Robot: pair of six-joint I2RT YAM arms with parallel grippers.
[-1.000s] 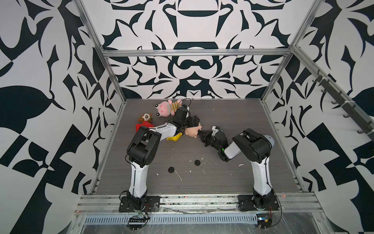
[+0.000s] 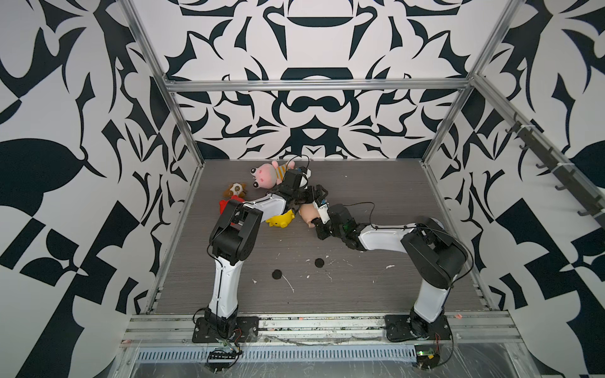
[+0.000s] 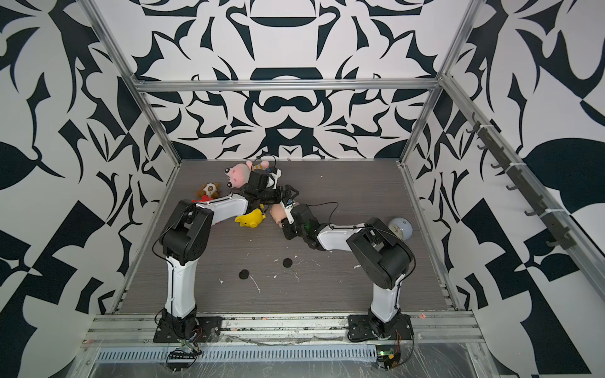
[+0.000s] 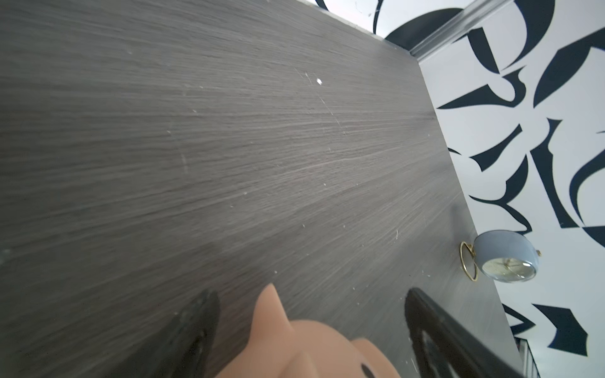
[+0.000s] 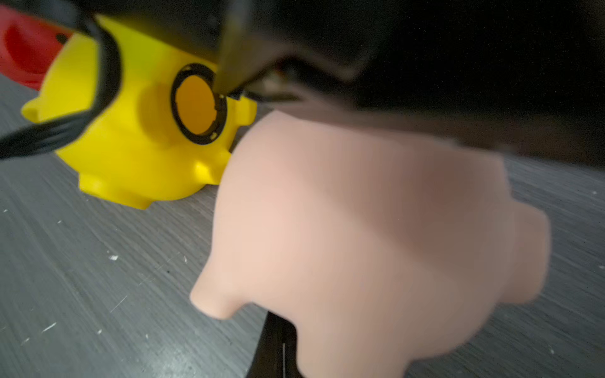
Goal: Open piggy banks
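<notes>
A pale pink piggy bank [image 2: 307, 214] [image 5: 353, 239] lies at the table's middle, between both grippers. In the left wrist view my open left gripper is just over its ears [image 4: 271, 308]. My shut right gripper is low at its right side; in the right wrist view a dark finger shows behind the pig, the fingertips hidden. A yellow piggy bank [image 3: 250, 219] [image 5: 138, 138] lies left of it, a black-rimmed round opening [image 5: 195, 104] facing out. A red one [image 5: 25, 50] lies beyond.
A pink pig toy [image 2: 266, 175] and a brown plush [image 2: 234, 189] sit at back left. A grey-blue clock [image 3: 400, 228] stands at the right. Two black discs [image 2: 276, 274] lie on the bare front table [image 2: 359, 283].
My right gripper has turned and moved over to the pink piggy bank's front right side. My left gripper has shifted slightly right over it.
</notes>
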